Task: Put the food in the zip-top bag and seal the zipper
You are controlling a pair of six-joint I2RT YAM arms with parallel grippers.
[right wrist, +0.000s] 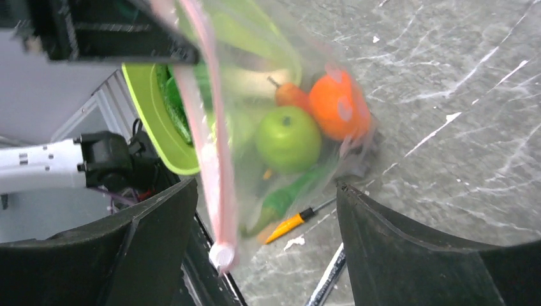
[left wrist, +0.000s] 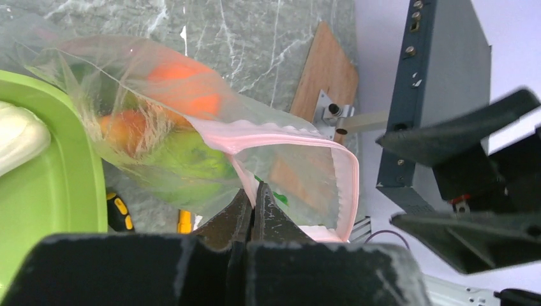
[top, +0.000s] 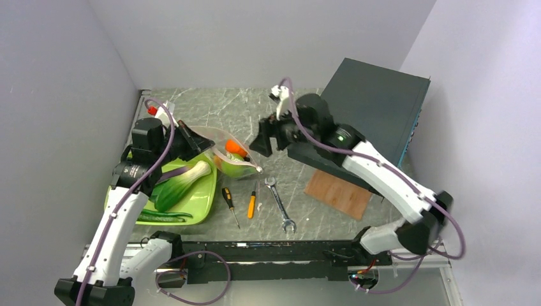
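Note:
The clear zip bag (top: pixel 233 160) with pink zipper holds an orange (right wrist: pixel 338 105), a green apple (right wrist: pixel 287 140), a pear (right wrist: pixel 290 95) and a green item. My left gripper (top: pixel 209 143) is shut on the bag's rim (left wrist: pixel 252 191), holding it raised beside the green tray. My right gripper (top: pixel 261 140) stands open right of the bag, apart from it; in its wrist view the zipper edge runs in front of its fingertips.
A green tray (top: pixel 205 207) of vegetables is at left. Two screwdrivers (top: pixel 252 203) and a wrench (top: pixel 279 203) lie in front. A dark box (top: pixel 367 108) and wooden board (top: pixel 335 191) occupy the right.

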